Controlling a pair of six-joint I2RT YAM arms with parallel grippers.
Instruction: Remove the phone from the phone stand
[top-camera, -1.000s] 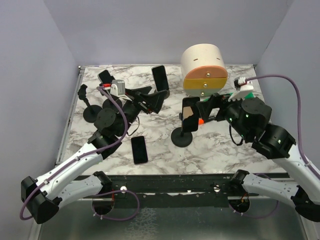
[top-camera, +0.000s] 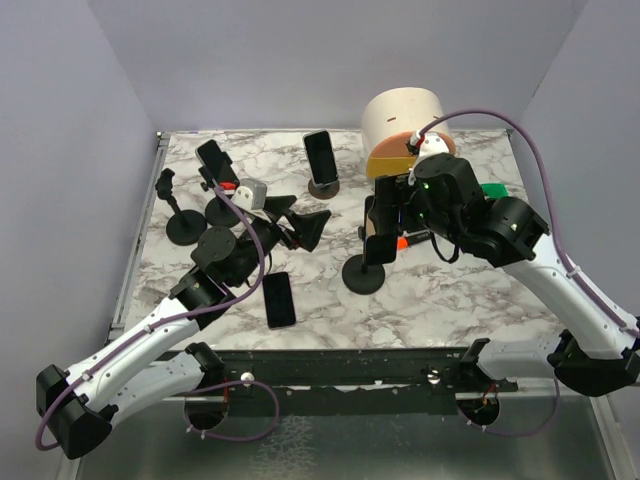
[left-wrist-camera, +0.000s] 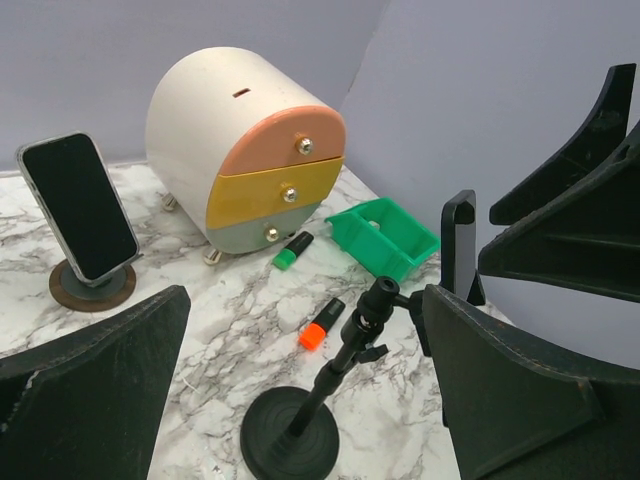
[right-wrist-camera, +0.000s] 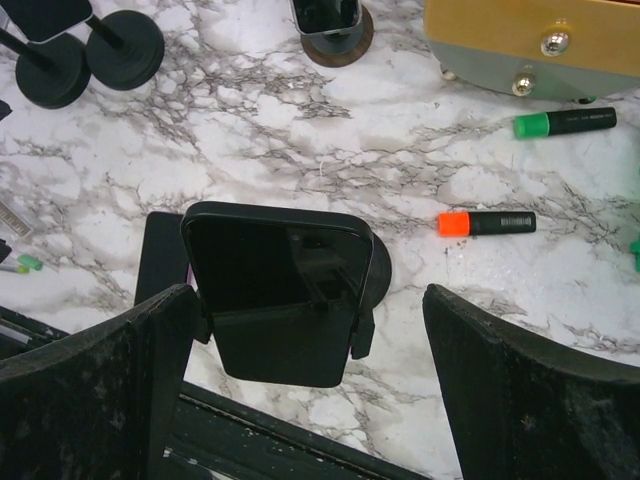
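A black phone (top-camera: 379, 240) (right-wrist-camera: 280, 280) is held on a stand (left-wrist-camera: 287, 432) with a round black base. My right gripper (top-camera: 390, 195) is open over the phone's top, which sits between its fingers in the right wrist view, with space on the right side. My left gripper (top-camera: 303, 225) is open at the middle left, left of that stand; in the left wrist view the phone shows edge-on beyond its fingers, partly hidden by them.
Other phone stands (top-camera: 185, 228) are at back left, a phone stand (top-camera: 320, 157) at back centre, a phone (top-camera: 279, 299) lying front left. A drawer barrel (left-wrist-camera: 240, 140), green tray (left-wrist-camera: 380, 235) and markers (right-wrist-camera: 488, 223) lie behind and right.
My right gripper has moved left and up in the top view, over the phone. My left gripper has moved slightly since one second ago. The phone looks unmoved.
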